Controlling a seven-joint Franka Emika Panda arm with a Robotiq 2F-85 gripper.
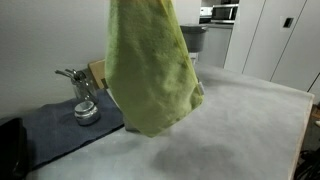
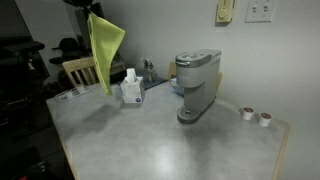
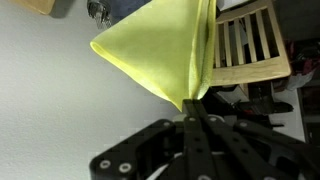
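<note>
A yellow-green cloth hangs down in the air, in front of the items at the back of the table in exterior view 1. In exterior view 2 the cloth hangs at the upper left, its lower tip above the table. My gripper is shut on the cloth, pinching it at one end in the wrist view. The rest of it spreads out beyond the fingertips.
A grey coffee maker stands on the grey table. Further left are a white tissue box and a wooden chair. A glass jar sits on a dark mat. Two small cups are at the right. The table's middle is clear.
</note>
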